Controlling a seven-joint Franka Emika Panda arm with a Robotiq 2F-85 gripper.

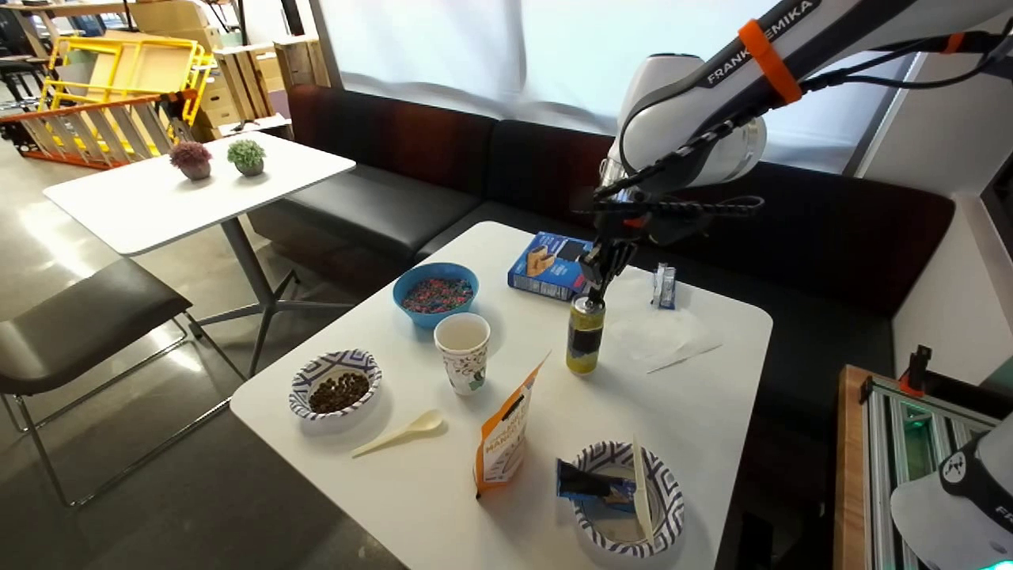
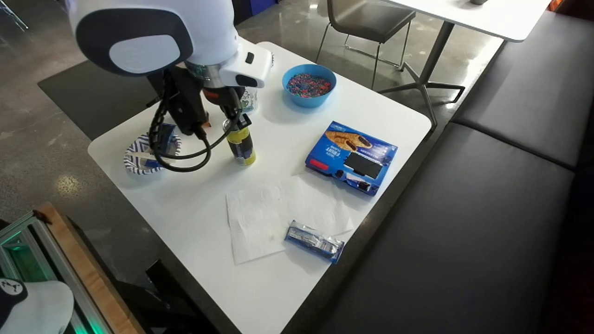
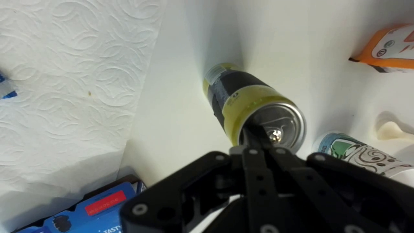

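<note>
A yellow-green can with a dark band (image 1: 585,337) stands on the white table. In the wrist view the can's silver top (image 3: 287,116) faces me. My gripper is shut, its fingertips over the near side of that top, covering part of the lid. Nothing shows between the fingers. Whether the tips press on the lid or rim cannot be told. From the other side, the can (image 2: 242,147) stands below the arm, its upper end partly covered by the gripper (image 2: 236,119).
Around the can are a paper cup (image 1: 462,353), a blue bowl (image 1: 437,318), a blue box (image 2: 351,157), an orange bag (image 1: 503,442) and a paper towel (image 2: 253,217) with a wrapped bar (image 2: 314,242). Farther off lie a spoon (image 1: 399,432) and two patterned bowls.
</note>
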